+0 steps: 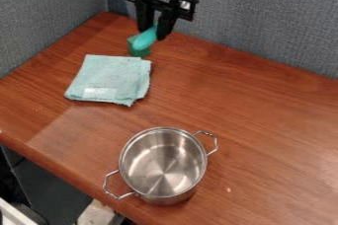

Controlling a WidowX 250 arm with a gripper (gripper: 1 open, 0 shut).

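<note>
My black gripper (157, 24) is at the top centre, shut on a teal oblong object (144, 38), which hangs over a green block (138, 50) near the back left of the wooden table. The teal object partly covers the block; whether they touch I cannot tell. A folded light-blue cloth (109, 79) lies in front of them. A steel pot (162, 165) with two wire handles stands near the front of the table.
Grey padded walls (264, 27) border the back and left. The right half of the wooden table (264, 120) is bare. The table edge drops away at the lower left.
</note>
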